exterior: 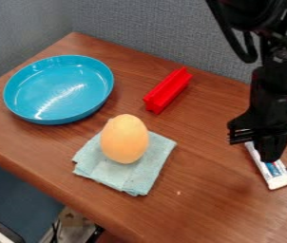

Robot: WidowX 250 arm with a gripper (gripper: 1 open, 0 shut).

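My black gripper [263,142] hangs at the right side of the table, its tips low over a white tube [277,174] with blue print that lies on the wood. The gripper covers the upper end of the tube; whether anything sits between its fingers is hidden, and it looks shut.
A blue plate [57,87] is at the back left. A red object [168,88] lies at the back middle. An orange egg-shaped object [124,138] rests on a pale cloth [114,175]. Bare wood [197,199] fills the front middle; a grey partition borders the back.
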